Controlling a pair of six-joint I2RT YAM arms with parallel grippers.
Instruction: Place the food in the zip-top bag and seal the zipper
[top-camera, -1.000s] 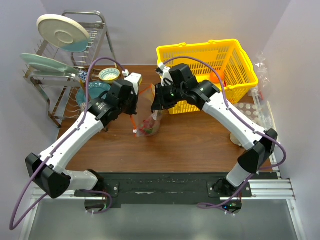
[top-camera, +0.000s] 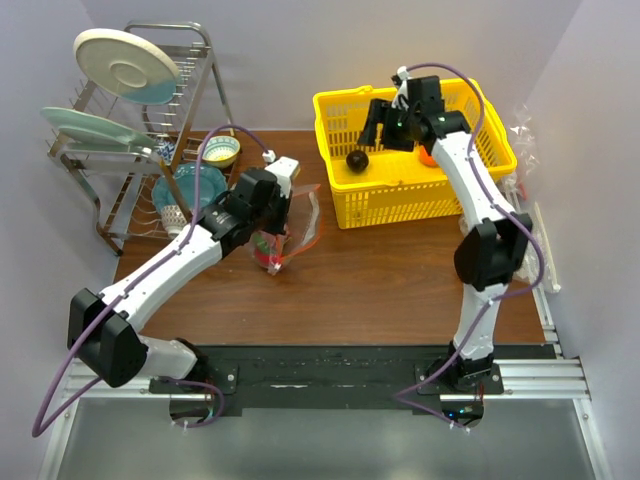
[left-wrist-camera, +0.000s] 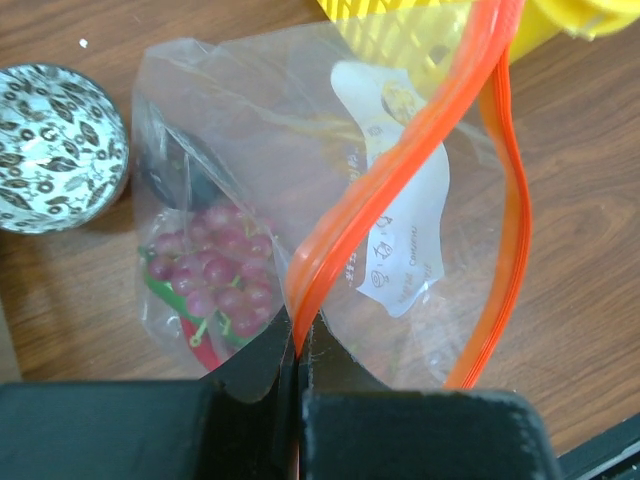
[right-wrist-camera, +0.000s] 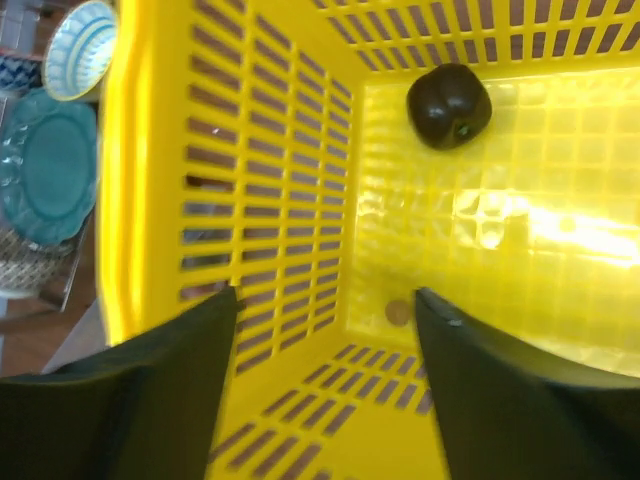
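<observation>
A clear zip bag (left-wrist-camera: 250, 110) with orange zipper edges hangs from my left gripper, which is shut on its rim. Inside are pink grapes (left-wrist-camera: 225, 270), something dark, and green and red items. My right gripper is open, above the inside of the yellow basket (top-camera: 395, 208). A dark round food item (right-wrist-camera: 448, 105) lies on the basket floor; an orange item (top-camera: 426, 157) is partly behind the right arm in the top view.
A metal dish rack (top-camera: 170, 60) with plates and bowls stands at the left. A patterned bowl (left-wrist-camera: 55, 145) is beside the bag. The front middle of the table is clear; plastic wrappings lie at the right edge.
My right gripper has moved away from the bag, rightward and back to over the basket. My left gripper has shifted slightly right, still at the bag.
</observation>
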